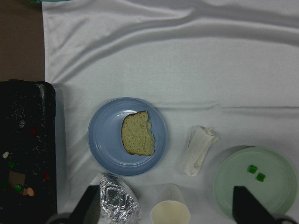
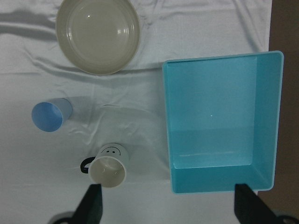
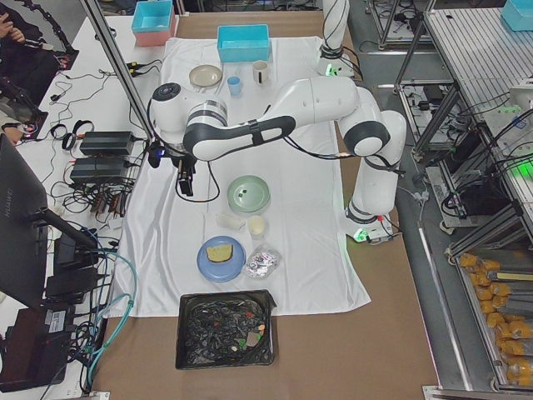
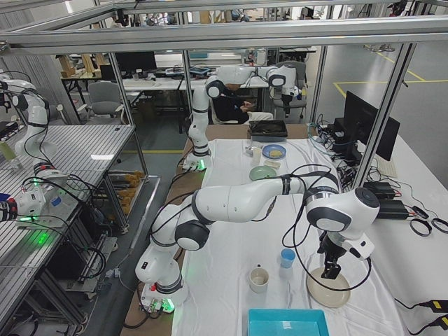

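Note:
A blue plate [image 1: 107, 140] with a slice of bread [image 1: 136, 133] lies below my left gripper, alongside a green plate [image 1: 233, 182] with green cubes, a rolled white cloth [image 1: 198, 149], a foil bag [image 1: 117, 200] and a pale cup [image 1: 169, 210]. Beneath my right gripper are a beige plate [image 2: 98, 32], a blue cup [image 2: 51, 114], a mug with a face [image 2: 107, 168] and an empty teal bin [image 2: 210, 116]. Both grippers hang above the table, fingertips apart in their wrist views, with nothing visible between them.
A black lined tray [image 3: 225, 329] with scraps sits at one table end. A monitor [image 3: 21, 225], cables and electronics stand on the side table. The middle of the white cloth [image 3: 300, 208] is otherwise clear.

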